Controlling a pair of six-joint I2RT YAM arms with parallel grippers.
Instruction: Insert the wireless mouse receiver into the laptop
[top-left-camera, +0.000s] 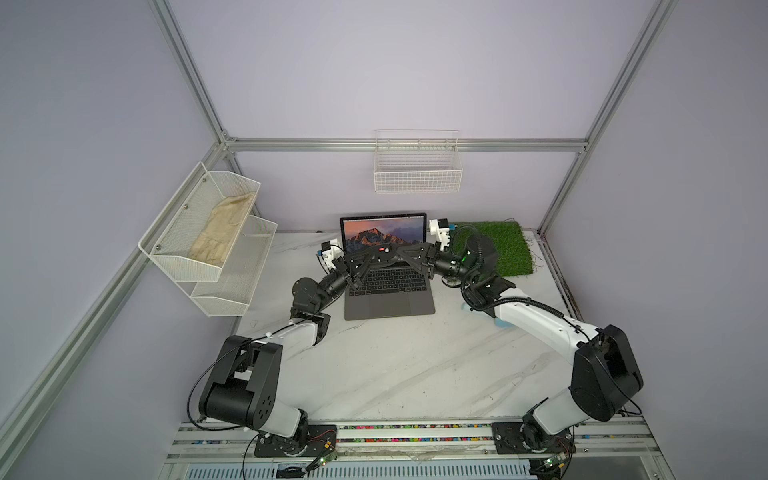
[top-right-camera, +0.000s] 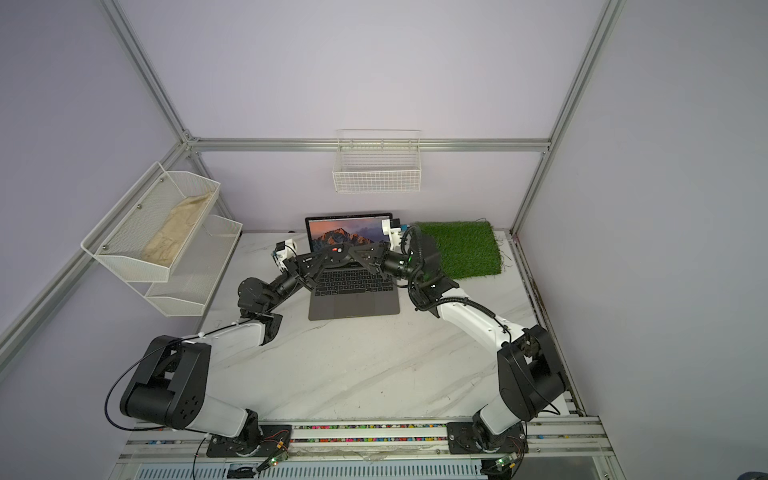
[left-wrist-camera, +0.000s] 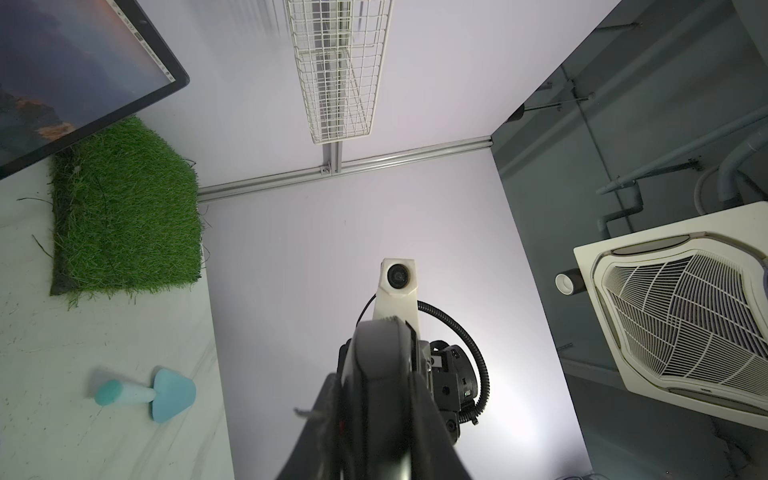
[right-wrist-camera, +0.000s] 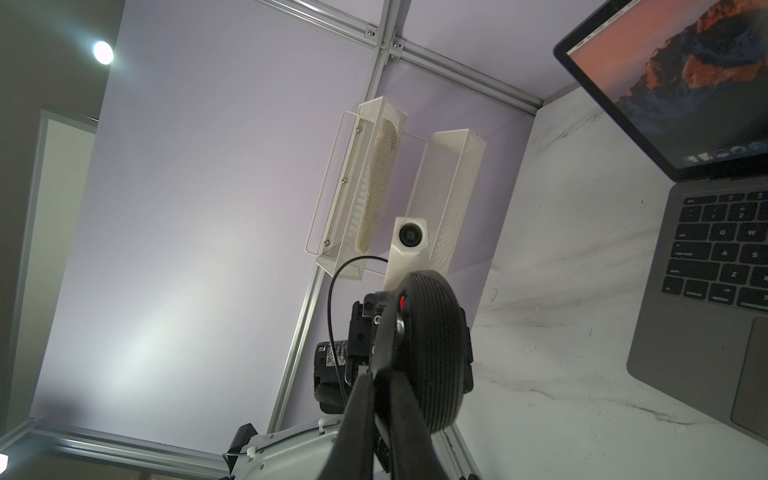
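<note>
Over the open laptop (top-left-camera: 389, 304), a black mouse (top-left-camera: 385, 250) is held up with a small red light showing on it. My left gripper (top-left-camera: 369, 257) is shut on the mouse (left-wrist-camera: 376, 376), which fills the space between its blurred fingers in the left wrist view. From the other side, the right gripper (top-left-camera: 402, 254) reaches up to the mouse. In the right wrist view its fingers (right-wrist-camera: 408, 424) are close together at the face of the mouse (right-wrist-camera: 436, 352). Blur hides whether anything thin lies between them. The receiver cannot be made out.
A green turf mat (top-right-camera: 464, 248) lies right of the laptop, with a light-blue tool (left-wrist-camera: 172, 394) in front of it. White wire baskets (top-left-camera: 417, 172) hang on the back and left walls. The marble tabletop (top-left-camera: 384, 372) is clear in front of the laptop.
</note>
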